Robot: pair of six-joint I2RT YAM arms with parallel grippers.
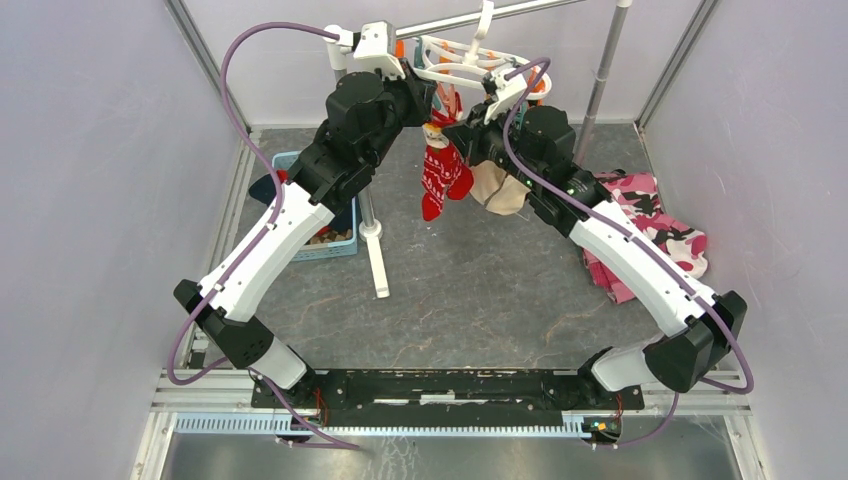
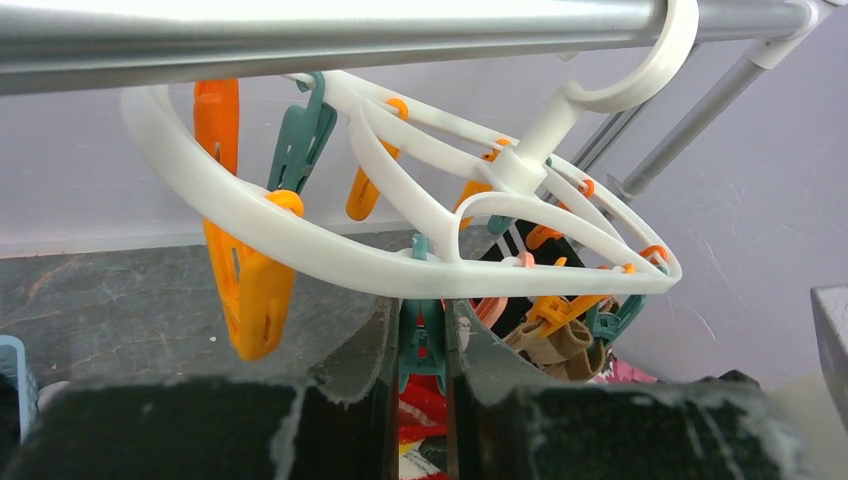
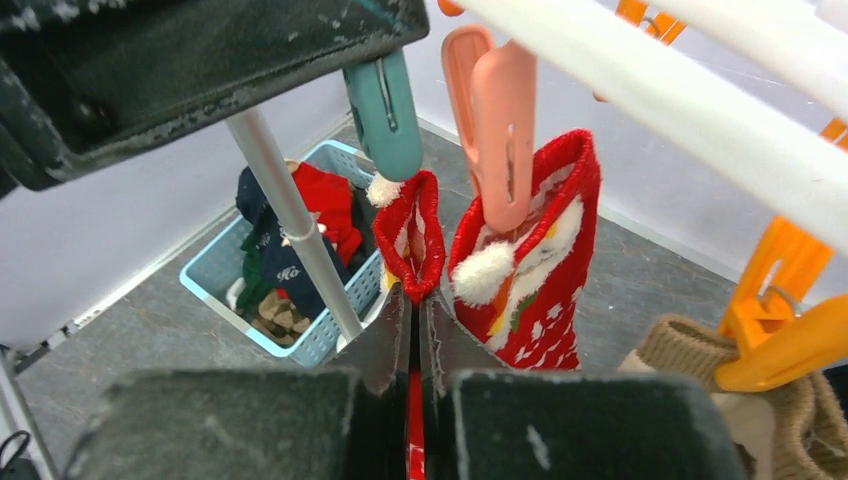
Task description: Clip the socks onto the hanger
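The white hanger (image 2: pixel 330 250) hangs from the metal bar, carrying orange, pink and teal clips. My left gripper is shut on a teal clip (image 2: pixel 421 325) at the hanger's near rim. Just below that clip's lower end is the cuff of a red sock (image 3: pixel 410 235). My right gripper is shut, pinching the edge of this cuff between its fingertips. Beside it, a second red patterned sock (image 3: pixel 545 260) hangs from a pink clip (image 3: pixel 505 135). A brown sock (image 3: pixel 690 350) hangs from an orange clip (image 3: pixel 780 300) at the right.
A blue basket (image 3: pixel 235 325) holding clothes stands on the floor at the left, behind a grey stand pole (image 3: pixel 290 215). Pink patterned cloth (image 1: pixel 645 235) lies on the floor at the right. Both grippers are close together under the hanger. The floor in front is clear.
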